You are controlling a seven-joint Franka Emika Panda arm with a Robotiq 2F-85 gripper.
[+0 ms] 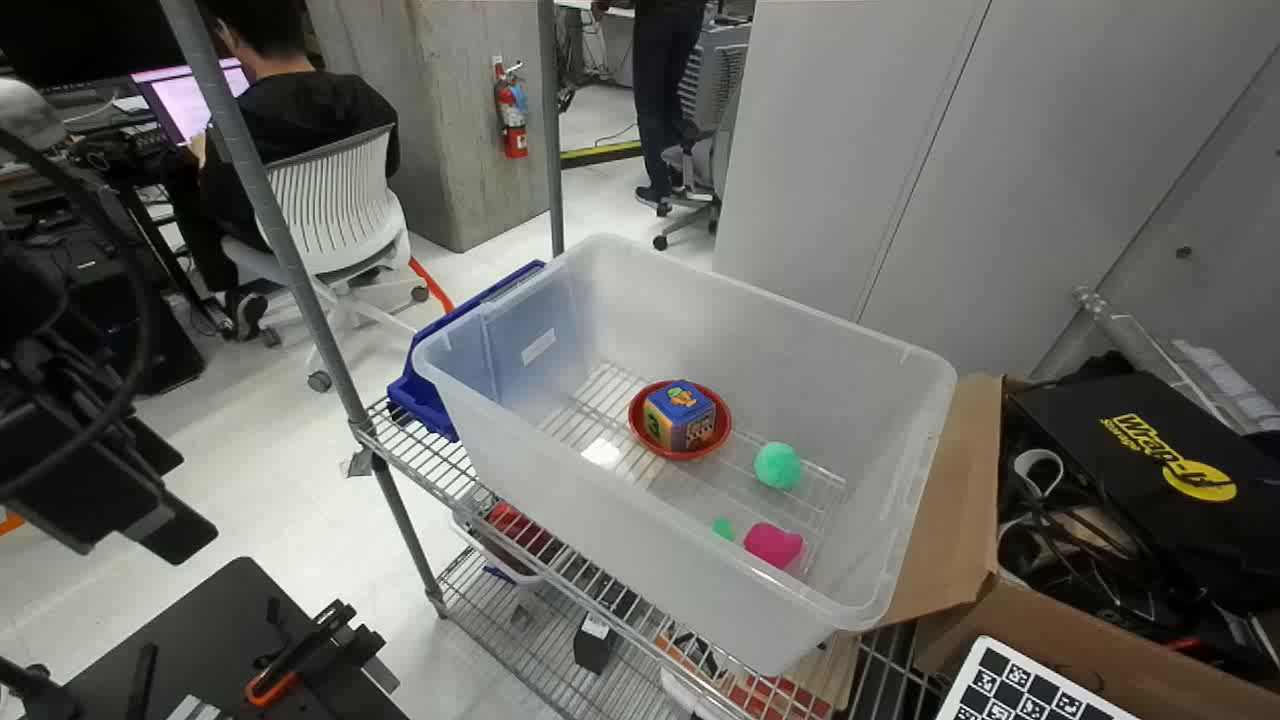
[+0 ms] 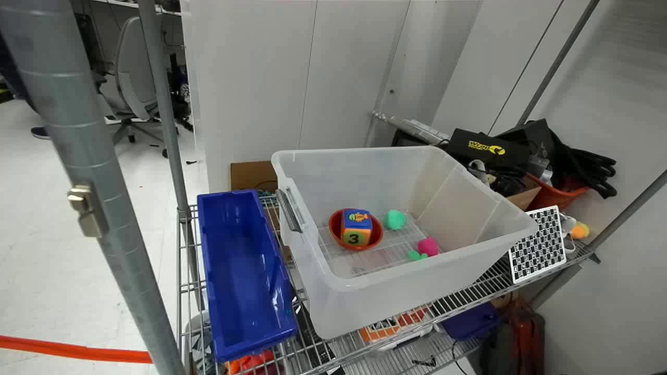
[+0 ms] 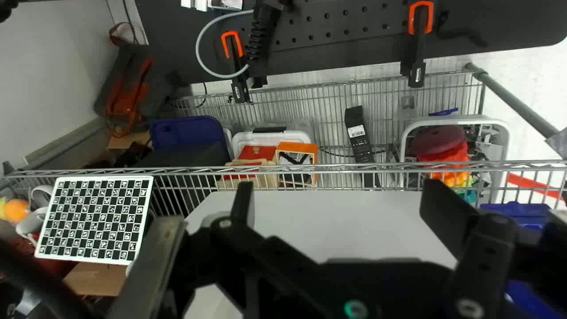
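In the wrist view my gripper is open wide, and nothing sits between its two dark fingers. A pale surface fills the gap beyond them; whether it is part of the bin I cannot tell. A translucent plastic bin (image 2: 431,275) stands on the wire shelf. Inside it, a red bowl (image 1: 679,454) holds a colourful picture cube (image 1: 680,414). Beside the bowl lie a green ball (image 1: 777,466), a pink toy (image 1: 773,545) and a small green piece (image 1: 722,528). Dark arm parts (image 1: 108,444) hang at the left, well apart from the bin.
An empty blue tray (image 2: 247,281) lies left of the bin. On the other side are a cardboard box (image 1: 960,516) of cables and a checkered board (image 2: 539,244). Metal shelf posts (image 1: 258,180) rise near the bin. A black table (image 3: 345,32) with clamps is close to the shelf.
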